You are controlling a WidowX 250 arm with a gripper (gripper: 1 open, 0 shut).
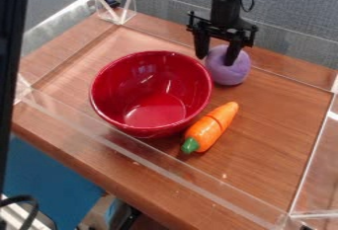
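Note:
A purple round object (227, 70) sits on the wooden table behind the red bowl, at the back right. My black gripper (216, 40) is over it from above, its fingers reaching down around its top; whether they grip it or stand open is not clear. The red bowl (149, 79) stands empty in the middle. An orange toy carrot (211, 125) with a green tip lies to the right of the bowl, nearer the front.
Clear low walls (243, 204) edge the wooden table. The table (278, 135) is otherwise bare on the right and at the back left. A grey padded wall stands behind.

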